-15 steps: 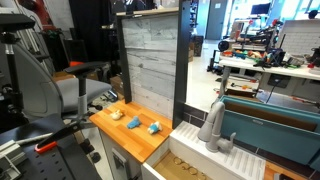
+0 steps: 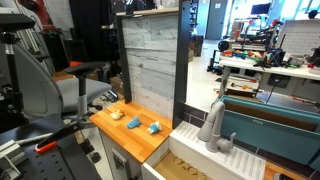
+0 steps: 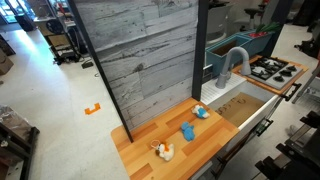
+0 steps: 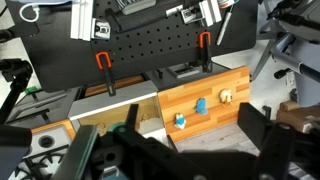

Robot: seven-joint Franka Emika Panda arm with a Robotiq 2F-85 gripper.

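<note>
Three small toy-like items lie on the wooden counter (image 3: 160,130). One is blue (image 3: 187,131), one is white and blue (image 3: 200,111), and one is white with orange (image 3: 163,151). The wrist view looks down on the same trio: the blue item (image 4: 201,106), the white-and-blue item (image 4: 180,121) and the pale one (image 4: 226,96). My gripper has its dark fingers spread wide, open, with no object held between them. The counter and items appear well below. Neither exterior view shows the gripper clearly.
Beside the counter is a tan-bottomed basin (image 2: 180,168) with a grey faucet (image 2: 213,122). A stove top (image 3: 270,69) and a teal bin (image 3: 250,45) stand farther along. A grey plank wall (image 3: 150,60) rises behind the counter. Bare wood surrounds the items.
</note>
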